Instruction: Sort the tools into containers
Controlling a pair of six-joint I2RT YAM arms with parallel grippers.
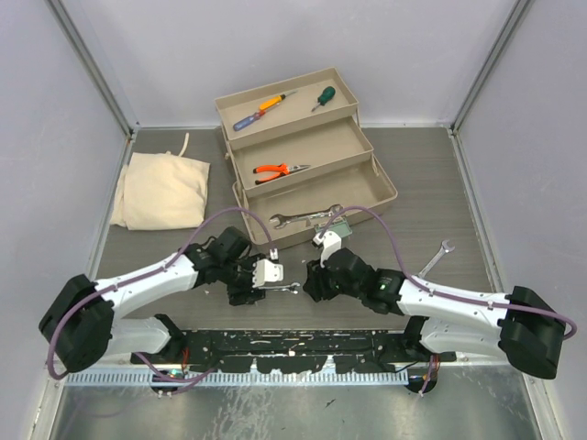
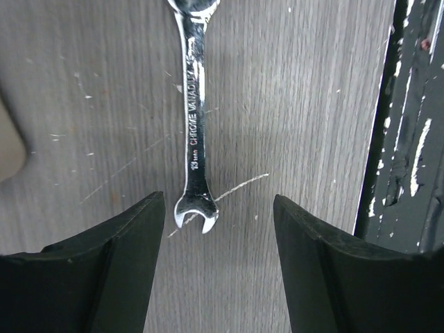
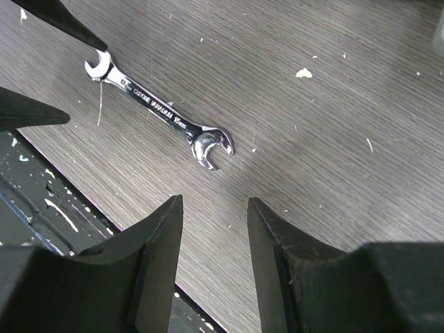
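A silver wrench (image 1: 282, 288) lies flat on the grey table. My left gripper is open around the wrench's left end, which shows between its fingertips but apart from them. My right gripper stands open with nothing between its fingers, off the wrench's other end. A second wrench (image 1: 447, 247) lies at the right, partly hidden by the right arm. The tiered tool box (image 1: 381, 197) holds screwdrivers (image 1: 272, 102) in the top tier, orange pliers (image 1: 272, 170) in the middle and a wrench (image 1: 298, 218) in the bottom.
A cream cloth bag (image 1: 160, 192) lies at the back left. A pale green piece (image 1: 339, 229) sits at the box's front edge. A black rail (image 1: 284, 342) runs along the table's near side. Bare table lies to the right of the box.
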